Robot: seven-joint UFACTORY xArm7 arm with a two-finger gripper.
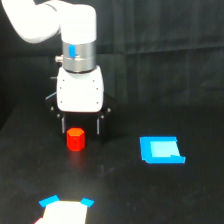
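Note:
A small red block rests on the dark tabletop, left of the middle of the camera view. My white gripper points down just above or behind it, fingers spread wide. The left finger is close to the block's left side in the image, while the right finger stands farther from its right side. Nothing is held. Whether the fingertips are level with the block in depth cannot be told from this one view.
To the right lies a pale square with a blue taped border. At the bottom left, a white sheet with blue tape at its corners is partly cut off by the frame. The dark table between them is bare.

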